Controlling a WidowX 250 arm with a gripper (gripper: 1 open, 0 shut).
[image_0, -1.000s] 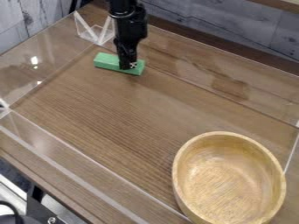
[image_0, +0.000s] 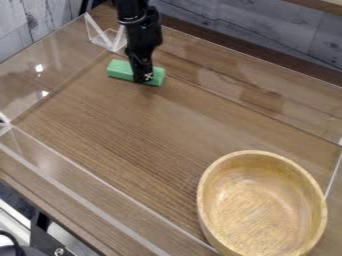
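My dark gripper (image_0: 144, 63) reaches down from the top of the view onto a green block (image_0: 120, 70) lying on the wooden table toward the upper left. Its tips are at the block's middle and right part; whether they are shut on it is too small to tell.
A large round tan bowl (image_0: 261, 205) sits at the lower right. A clear plastic object (image_0: 111, 35) lies behind the gripper at upper left. The middle of the wooden table (image_0: 160, 140) is bare. The table's edge runs along the lower left, with dark cables beyond.
The gripper has shifted very slightly around the green block. The bowl and the table are unchanged.
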